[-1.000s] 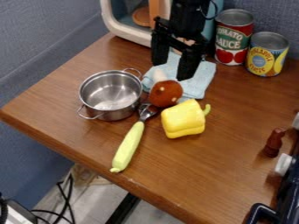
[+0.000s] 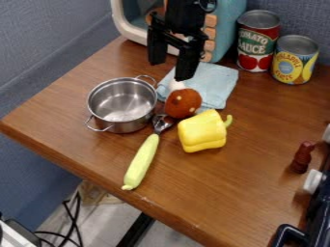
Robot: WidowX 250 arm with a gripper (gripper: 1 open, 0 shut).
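Note:
My black gripper [image 2: 175,53] hangs over the back of the table, just above a light blue cloth [image 2: 210,82]; its fingers point down, and I cannot make out anything between them. In front of it a brown round onion or tomato [image 2: 183,103] sits beside a steel pot [image 2: 119,108]. A yellow bell pepper [image 2: 203,133] lies to the right, and a spoon-like tool with a pale green handle [image 2: 142,159] lies in front.
A tomato sauce can [image 2: 257,43] and a yellow can [image 2: 294,63] stand at back right, beside a teal appliance [image 2: 219,29]. A pepper grinder [image 2: 303,157] and dark equipment [image 2: 303,227] are at right. The table's left and front-middle are clear.
My gripper has risen and shifted a little left from where it was lower over the cloth. The objects on the table look unmoved.

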